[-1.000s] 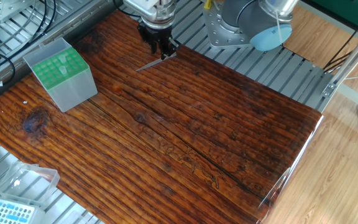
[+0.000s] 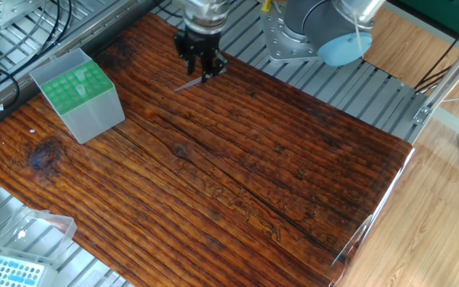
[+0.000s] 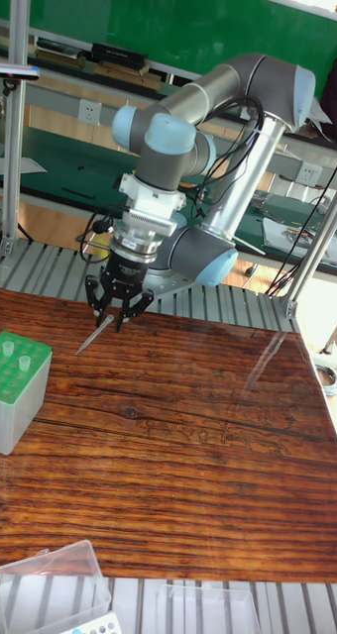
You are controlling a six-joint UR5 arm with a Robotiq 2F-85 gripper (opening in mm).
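A thin, pale, pointed strip (image 2: pixel 188 84) lies on the dark wooden board near its back edge, and shows as a slim sliver (image 3: pixel 92 337) in the other view. My black gripper (image 2: pixel 198 74) is over the strip, pointing down, and hides part of it. In exterior view 3 the fingers of the gripper (image 3: pixel 110 321) stand apart, so it looks open. The strip's far end is close to the fingers. Whether either finger touches the strip or the board cannot be told.
A clear box with a green rack top (image 2: pixel 78 86) holding two small tubes stands at the board's left. By the front left lie an open clear lid (image 2: pixel 46 231) and a tray with blue-and-white contents (image 2: pixel 10 271). The board's middle and right (image 2: pixel 293 167) are bare.
The wrist above my gripper has shifted and tilted slightly, and the fingers have come a little lower, covering more of the strip. The strip and the box have not moved.
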